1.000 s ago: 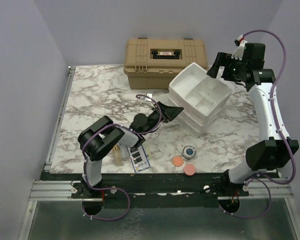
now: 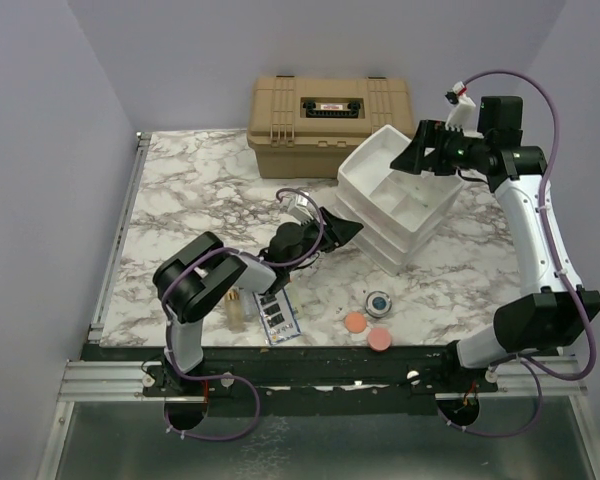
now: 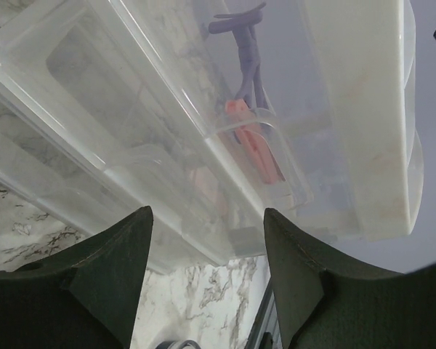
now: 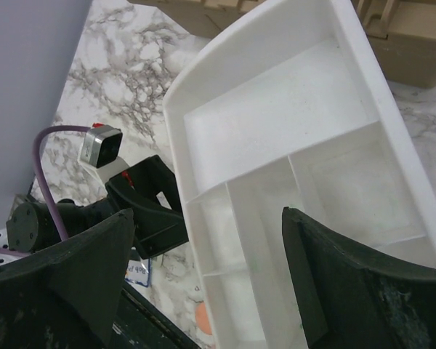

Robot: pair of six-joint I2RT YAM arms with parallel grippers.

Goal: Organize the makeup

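Observation:
A white organizer [image 2: 405,220] with compartments stands right of centre; its top compartments [image 4: 269,138] look mostly empty. My left gripper is open at the organizer's left side, close to its clear stacked tiers, with nothing seen between its fingers. My right gripper hangs open above the organizer's top. On the table lie a round silver-rimmed item [image 2: 378,303], an orange disc [image 2: 355,321], a pink disc [image 2: 378,339], a palette [image 2: 278,318] and a bottle [image 2: 235,310], partly under the left arm.
A tan toolbox [image 2: 329,145] stands at the back, behind the organizer. The left part of the marble table [image 2: 170,180] is clear, as is a strip at the right of the organizer.
My right gripper has moved left over the organizer from where it was about a second ago. My left gripper has shifted very slightly; the objects on the table look unmoved.

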